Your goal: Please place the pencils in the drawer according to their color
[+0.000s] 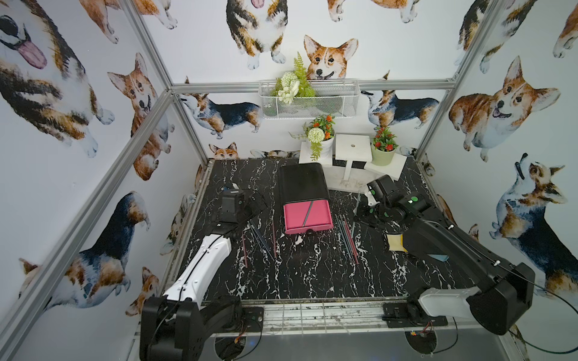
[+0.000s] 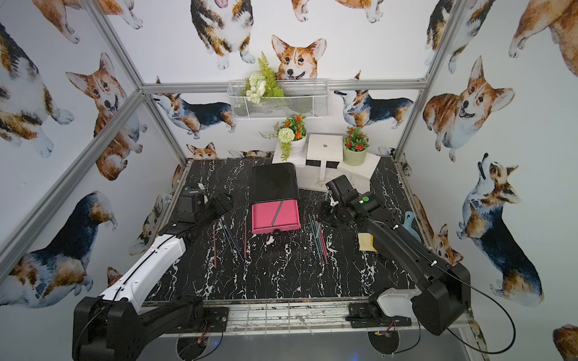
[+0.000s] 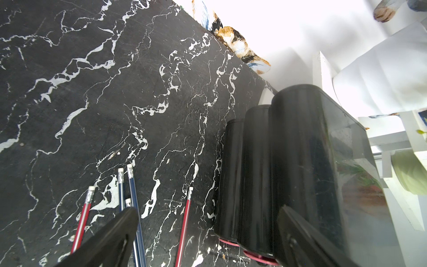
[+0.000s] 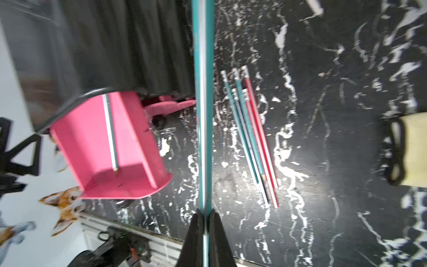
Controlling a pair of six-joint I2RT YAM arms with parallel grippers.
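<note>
My right gripper is shut on a teal pencil [image 4: 202, 111], held upright in its wrist view, above the table's right side. Below it a bundle of teal, dark and red pencils [image 4: 253, 133] lies right of the pink drawer [image 2: 265, 217], which holds one greenish pencil [image 1: 307, 213]. My left gripper stands open over the left side, beside the black drawer unit [image 3: 289, 160], nothing between its fingers. Red pencils [image 3: 184, 227] and blue pencils [image 3: 135, 195] lie below it.
Potted plants [image 1: 383, 155] and white stands [image 1: 352, 147] fill the back right. A yellow sponge-like item [image 4: 411, 146] lies on the right. Bare marble tabletop [image 1: 307, 270] spans the front.
</note>
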